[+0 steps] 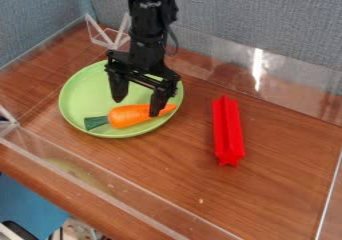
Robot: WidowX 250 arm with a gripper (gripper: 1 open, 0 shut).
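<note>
My black gripper (138, 93) is open, its two fingers spread over a green plate (83, 85) at the left of the camera view. An orange toy carrot (131, 114) with a green top lies on the front part of the plate, just below the fingers. The right fingertip is close to the carrot's tip; whether they touch I cannot tell.
A red oblong object (226, 130) lies on the wooden table (267, 184) to the right of the plate. Clear plastic edging runs along the back and front-left. The right front of the table is free.
</note>
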